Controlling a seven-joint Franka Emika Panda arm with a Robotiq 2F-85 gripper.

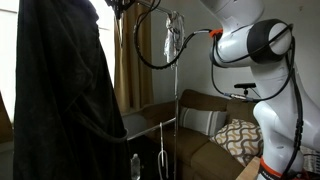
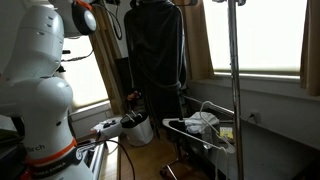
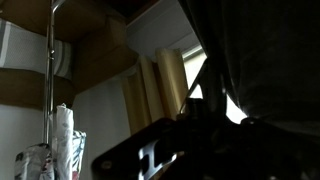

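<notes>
A long dark garment (image 1: 60, 90) hangs down the left side of exterior view 1. In exterior view 2 the same dark garment (image 2: 156, 45) hangs high near the window, and in the wrist view it fills the upper right. My gripper is up against the cloth, near the top of the garment. Its fingers look shut, though dark fingers against dark fabric hide whether any cloth lies between them. Only part of the gripper shows at the top of exterior view 1.
A metal rack pole (image 2: 236, 80) stands right of the garment, with a metal rail and a white hanger (image 2: 190, 128) lower down. Behind are a brown sofa (image 1: 205, 155) with a patterned cushion (image 1: 238, 138) and tan curtains (image 1: 133, 65). A white bin (image 2: 138, 132) sits on the floor.
</notes>
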